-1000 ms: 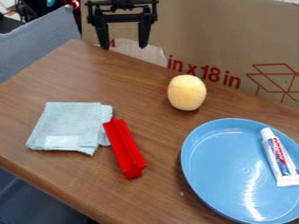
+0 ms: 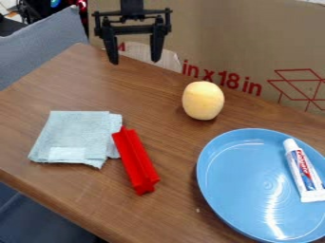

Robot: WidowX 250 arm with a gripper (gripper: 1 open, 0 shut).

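My black gripper (image 2: 133,53) hangs open at the top, above the far edge of the wooden table, empty between its fingers. A pale yellow-orange round fruit (image 2: 203,100) sits at the table's back right. A folded light blue cloth (image 2: 70,139) lies at the left, beside a red elongated block (image 2: 135,161). On the right is a blue plate (image 2: 241,195) with a toothpaste tube (image 2: 305,172) lying on it.
A cardboard box (image 2: 254,47) stands behind the table. A grey padded surface (image 2: 38,47) is at the upper left. The table's back left part is bare wood.
My gripper has moved down somewhat. The objects on the table look unchanged.
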